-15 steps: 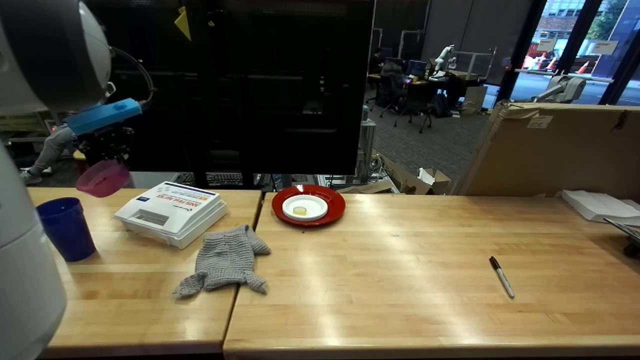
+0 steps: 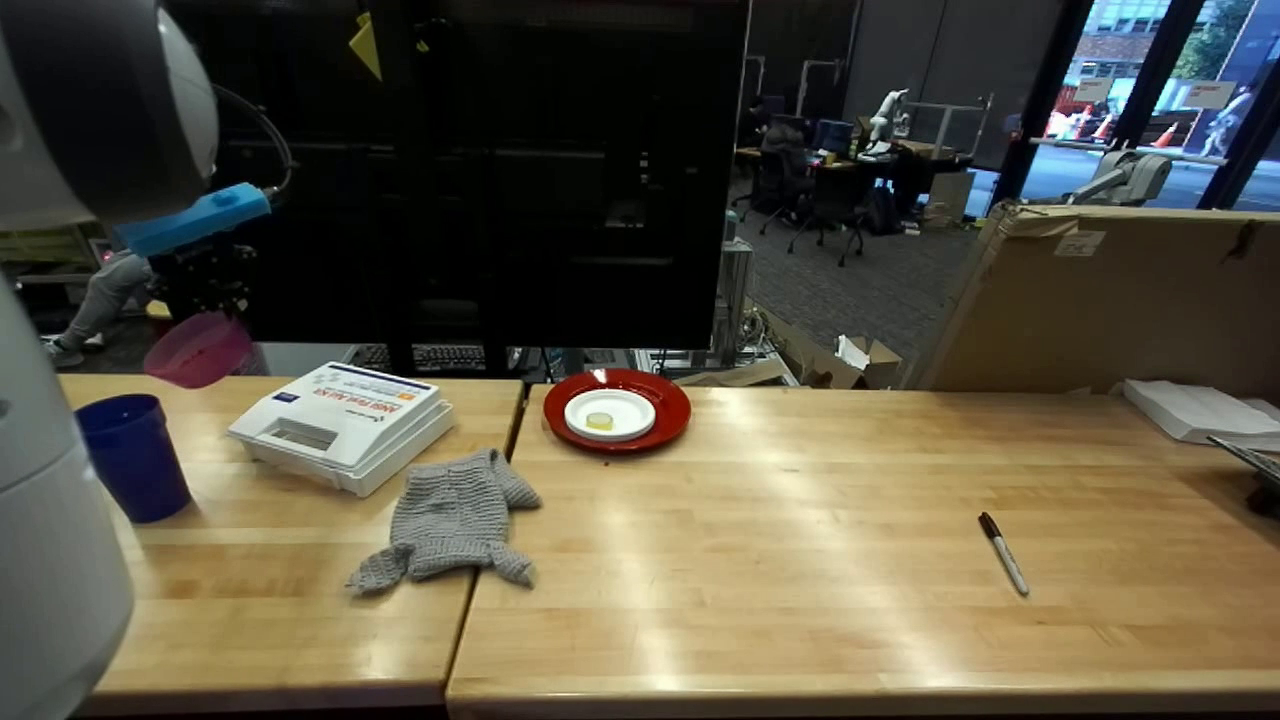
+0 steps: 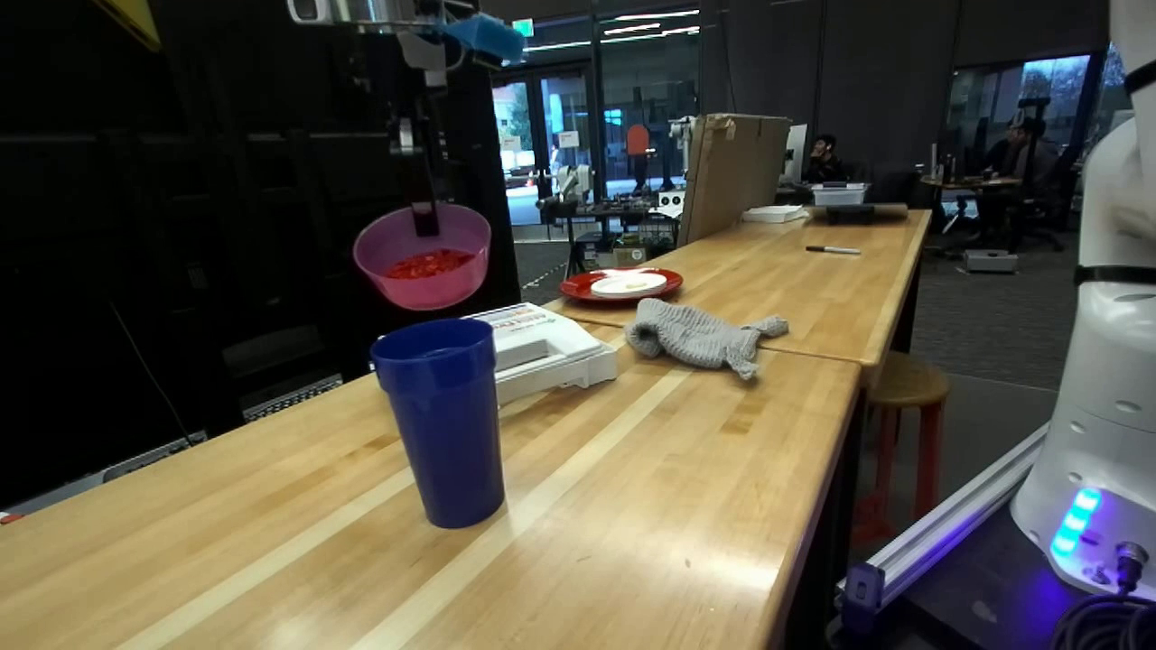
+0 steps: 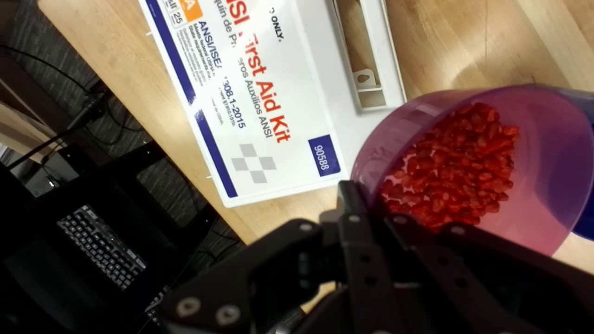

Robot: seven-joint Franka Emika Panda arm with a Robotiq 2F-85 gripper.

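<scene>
My gripper is shut on the rim of a translucent pink bowl (image 3: pixel 424 291), which hangs in the air above the table's far left part. Red bits (image 4: pixel 454 167) lie pooled inside the bowl, toward the gripper's side in the wrist view. The bowl looks tilted. A dark blue cup (image 3: pixel 444 433) stands upright on the table, lower than the bowl and apart from it in the second exterior view; in the wrist view the bowl covers most of the cup. I cannot see into the bottom of the cup.
A white first aid kit (image 2: pixel 348 414) lies near the cup. Beside it are a crumpled grey knit cloth (image 2: pixel 450 522) and a red plate (image 2: pixel 674 414) bearing a small white plate (image 2: pixel 642 414). A marker (image 2: pixel 1004 554) rests far right, with bare tabletop between.
The bowl and gripper have shifted slightly left and a little up in the first exterior view, closer to above the cup. The things on the table have stayed put.
</scene>
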